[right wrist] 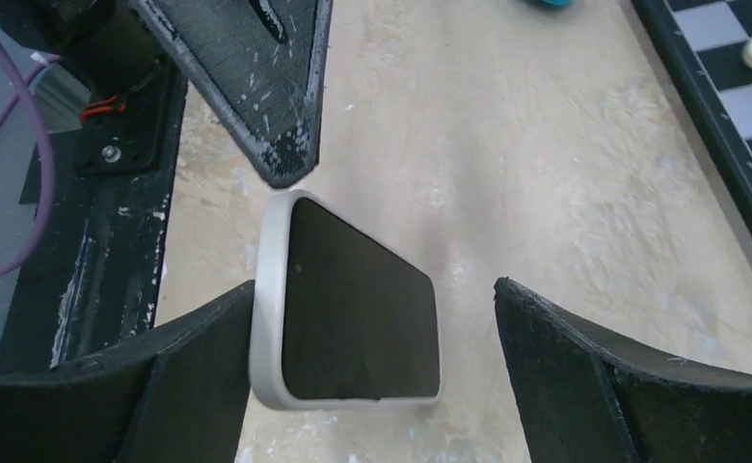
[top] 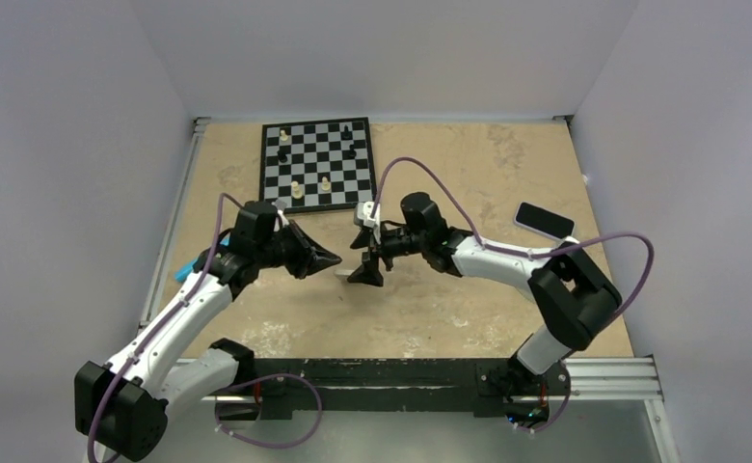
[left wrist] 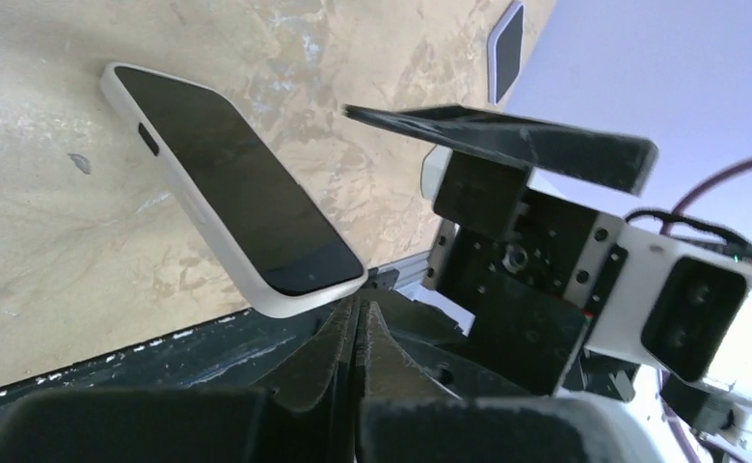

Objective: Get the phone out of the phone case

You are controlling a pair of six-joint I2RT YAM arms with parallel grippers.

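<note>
A dark-screened phone [left wrist: 242, 188] sits in a white case [left wrist: 208, 227], which borders the screen in the left wrist view. My left gripper is shut at the case's near end, with nothing showing between its fingers. My right gripper stands open. Its two fingers lie on either side of the phone in the right wrist view, one near the case's edge and the other clearly apart. Whether that nearer finger touches cannot be told. From the top only a sliver of the white case [top: 342, 275] shows; the right gripper hides the rest.
A chessboard [top: 318, 166] with several pieces lies behind the arms. Another dark-screened phone [top: 544, 220] is on the right of the table. Something blue [top: 185, 272] lies partly hidden by the left arm. The front middle of the table [top: 353, 328] is clear.
</note>
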